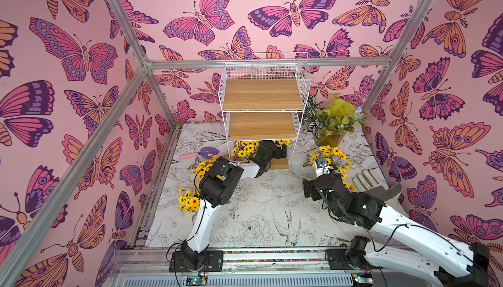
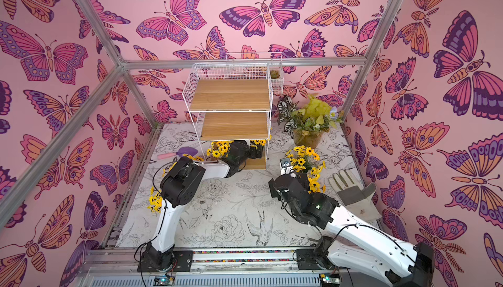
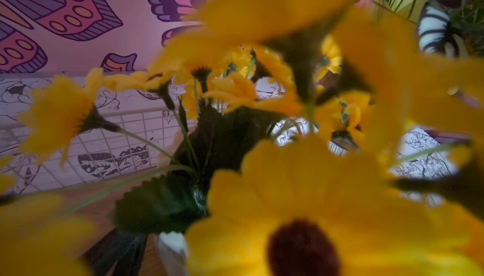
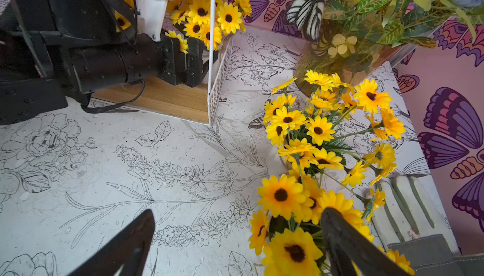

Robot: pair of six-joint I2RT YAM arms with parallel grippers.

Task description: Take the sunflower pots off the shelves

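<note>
My left gripper reaches into the bottom shelf of the white wire rack, among yellow sunflowers. Their blooms crowd the left wrist view and cover most of its fingers. In the right wrist view its fingers stand in front of the shelf sunflowers; the pots are mostly hidden. My right gripper is open over the table, its right finger overlapping a sunflower bunch whose pot is hidden. More sunflowers stand on the table at left, partly behind the left arm.
The upper shelf and middle shelf are bare. A big leafy plant stands right of the rack. A glove lies at the right, and a purple-and-pink tool at the left. The table's front middle is clear.
</note>
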